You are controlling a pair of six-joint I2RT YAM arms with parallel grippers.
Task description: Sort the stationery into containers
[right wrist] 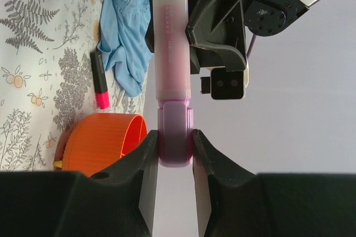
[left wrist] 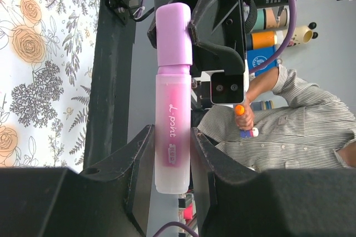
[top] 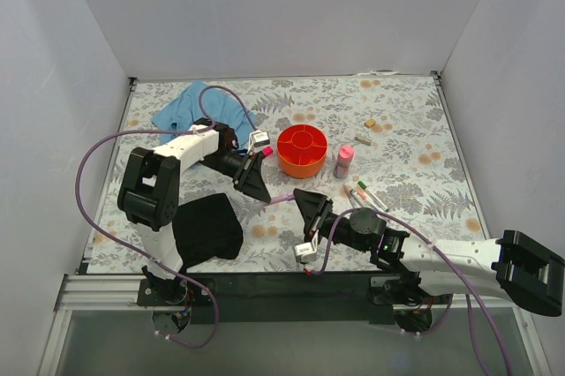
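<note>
A pink glue pen with a pale body and pink cap is held level between the two grippers, above the front middle of the table. My left gripper is shut on the lower end of its body; in the left wrist view the printed pen body stands between the fingers. At the other end, the fingers of my right gripper lie either side of the cap; how firmly they press cannot be told. Behind them sits an orange round container with inner compartments.
A pink cylinder stands right of the container. Pens lie by the right arm; a small grey block and a yellow one lie farther back. Blue cloth, black cloth and a black-pink marker are left. The back right is otherwise clear.
</note>
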